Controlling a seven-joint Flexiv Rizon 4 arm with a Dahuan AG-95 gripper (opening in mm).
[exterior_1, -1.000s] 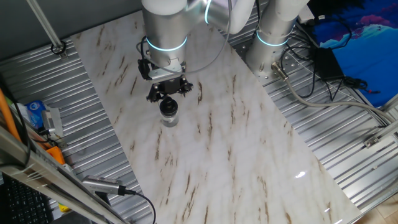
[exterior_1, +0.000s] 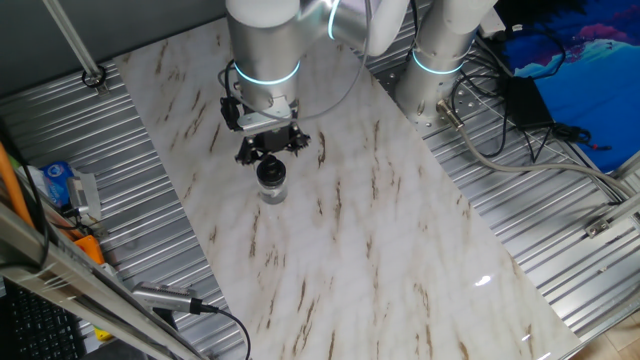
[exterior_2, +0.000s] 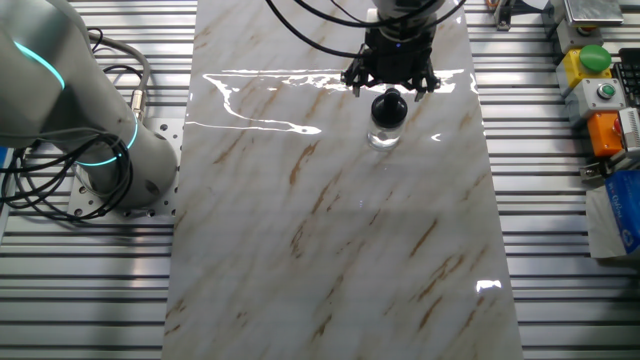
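Observation:
A small clear bottle with a black top (exterior_1: 271, 170) stands upright on the marble-patterned board, towards its left side in exterior view 1. The other exterior view shows the same bottle (exterior_2: 386, 120) near the top, right of the middle. My black gripper (exterior_1: 272, 151) is open, its fingers spread wide to either side of the bottle's top. From the opposite side, the gripper (exterior_2: 389, 88) also shows a broad gap between its fingertips, with the black cap in front of or within that gap. Whether any finger touches the cap cannot be told.
The marble-patterned board (exterior_1: 400, 270) is otherwise bare. Slatted metal (exterior_1: 130, 190) borders it. Button boxes, including a green button (exterior_2: 595, 58), stand beyond its right edge in exterior view 2. A dark cable hangs by the arm.
The arm has shifted only very slightly over the last second. The bottle stays in place, and the gripper's fingers remain spread.

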